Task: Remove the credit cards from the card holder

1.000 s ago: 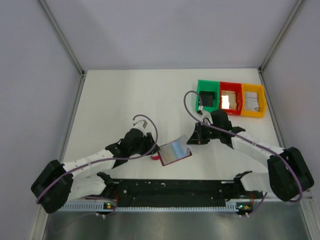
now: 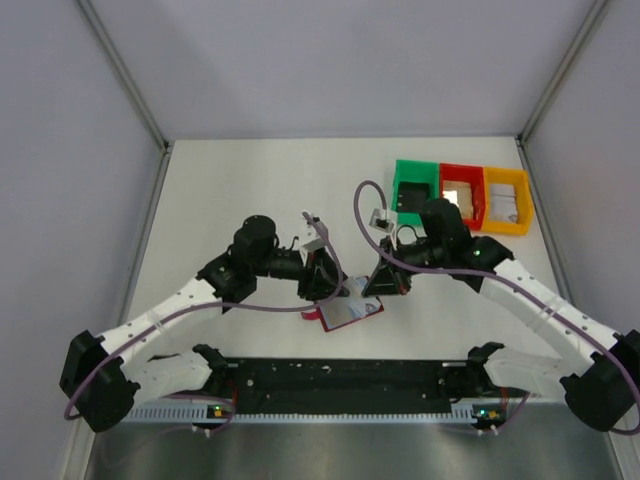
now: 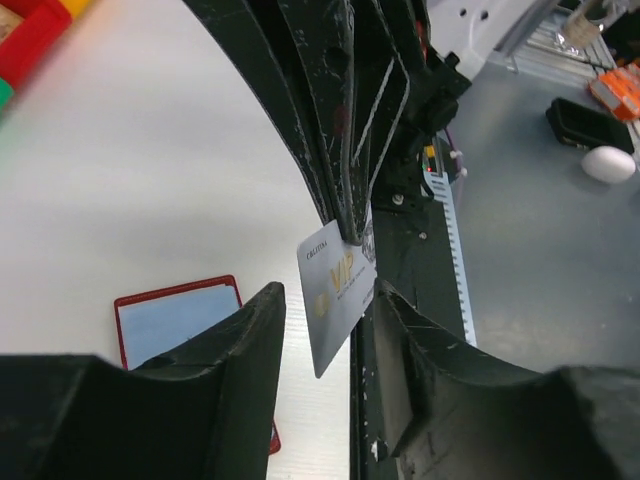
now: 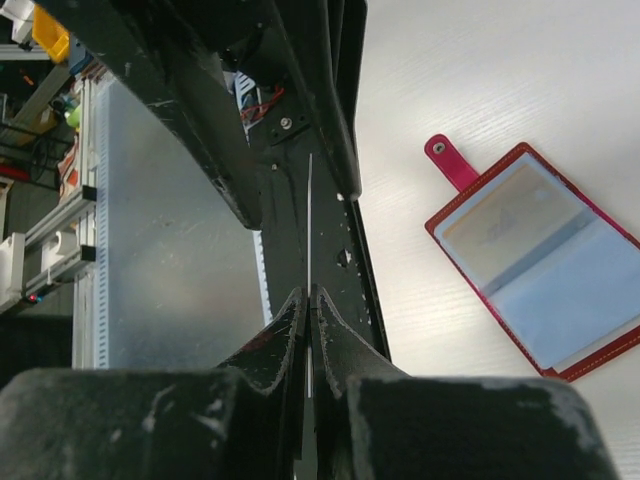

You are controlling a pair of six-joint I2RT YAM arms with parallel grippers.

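A VIP credit card is held upright in my right gripper, which is shut on it; in the right wrist view it shows as a thin edge. My left gripper is part open, its fingertips on either side of the card's lower part; contact is unclear. The card holder (image 4: 540,260), red-edged with clear sleeves and a strap, lies on the white table below both grippers.
Green (image 2: 415,170), red (image 2: 460,172) and yellow (image 2: 507,178) bins stand at the back right. The table's left and back areas are otherwise clear; its dark front edge lies just below the holder.
My left gripper has moved right and toward the card in my right gripper. The right arm has shifted slightly, with the card still held.
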